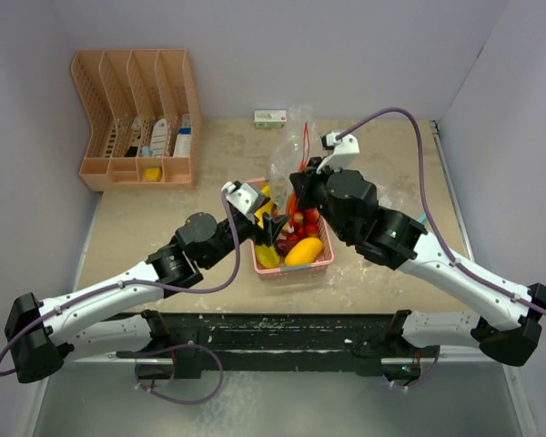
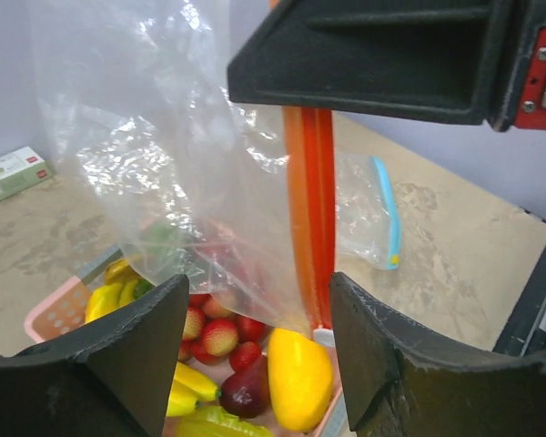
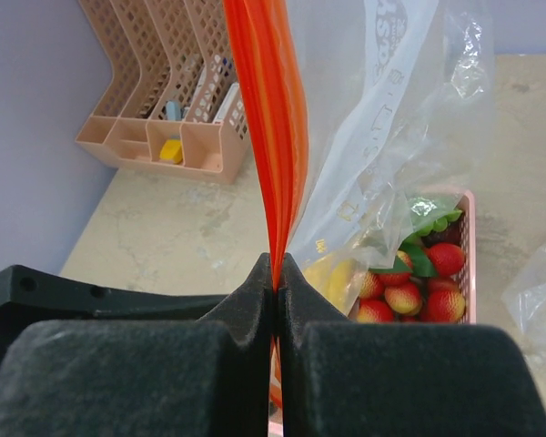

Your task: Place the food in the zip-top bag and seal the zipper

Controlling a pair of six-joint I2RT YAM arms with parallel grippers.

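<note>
A clear zip top bag (image 1: 296, 137) with an orange-red zipper strip (image 2: 311, 209) hangs above the food basket (image 1: 291, 270). My right gripper is shut on the bag's zipper edge. Close to the strip's lower end, my left gripper stands part open; that end shows beside one finger (image 2: 369, 364), and contact is unclear. No food hangs in the bag. In the basket lie a yellow mango (image 2: 298, 378), bananas (image 2: 193, 382), several red fruits (image 3: 405, 299), a dark red fruit (image 2: 246, 390) and green leaves (image 3: 428, 214).
Another clear bag with a blue zipper (image 2: 387, 209) lies flat right of the basket. A pink divided organizer (image 1: 136, 114) stands at the back left, and a small green-white box (image 1: 270, 118) at the back. The table's front left is bare.
</note>
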